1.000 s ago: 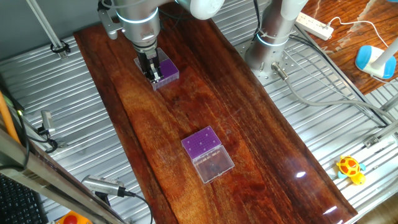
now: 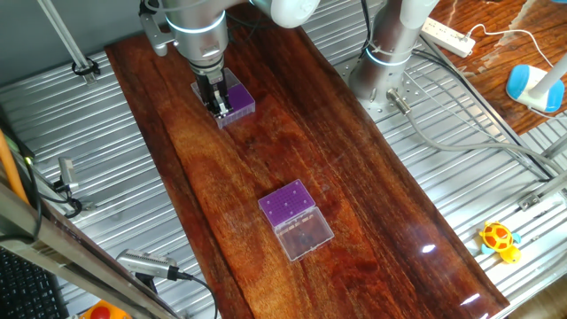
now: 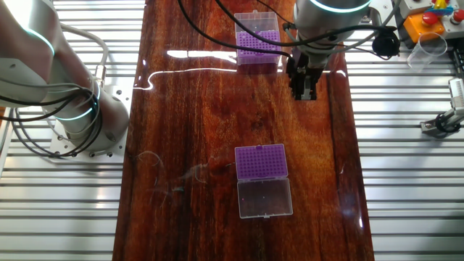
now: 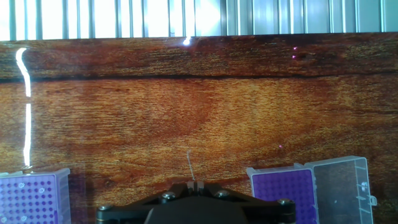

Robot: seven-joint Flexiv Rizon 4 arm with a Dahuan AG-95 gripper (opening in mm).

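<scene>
My gripper (image 2: 219, 111) hangs above the table's far end, its tips overlapping a purple tube rack box (image 2: 237, 99) in exterior view 1. From exterior view 2 the gripper (image 3: 305, 94) appears off to one side of that box (image 3: 258, 47), over bare wood. In the wrist view the fingertips of the gripper meet, and nothing shows between them. A second purple rack (image 3: 261, 161) lies mid-table with its clear lid (image 3: 265, 199) folded open. Parts of both boxes show at the wrist view's lower edge, the perforated rack (image 4: 28, 198) left and the lidded one (image 4: 285, 190) right.
Bare wood of the table (image 2: 354, 230) surrounds the boxes. My arm's base (image 2: 376, 75) stands beside the table on the slatted metal surface. A toy turtle (image 2: 498, 237) lies off the table, and a clear cup (image 3: 428, 51) stands off its other side.
</scene>
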